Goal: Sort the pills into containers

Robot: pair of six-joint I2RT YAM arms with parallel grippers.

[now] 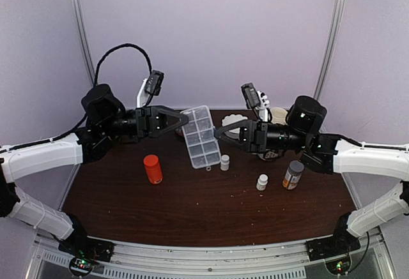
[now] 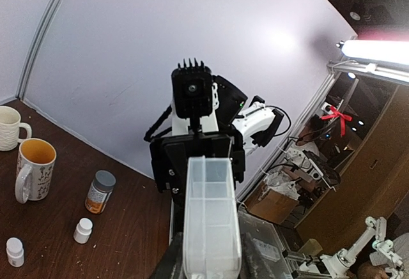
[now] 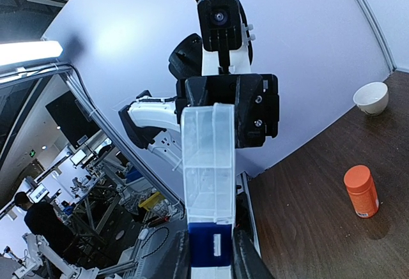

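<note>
A clear compartmented pill box [image 1: 201, 145] is held up above the table, tilted between my two arms. My left gripper [image 1: 186, 119] is shut on its left edge. On the opposite edge, my right gripper [image 1: 216, 133] is shut on the box too, at a blue latch [image 3: 211, 244] seen in the right wrist view. An orange-red bottle [image 1: 153, 169] stands at the left of the table. Two small white bottles [image 1: 225, 162] [image 1: 262, 182] and a grey-lidded bottle [image 1: 293, 175] stand at centre and right. Whether the compartments hold any pills cannot be made out.
A patterned mug [image 2: 36, 169] and a white mug [image 2: 9, 128] stand at the back right, partly behind the right arm from above. A white bowl [image 3: 371, 98] sits at the back. The table's front [image 1: 204, 218] is mostly clear, with tiny specks near the middle.
</note>
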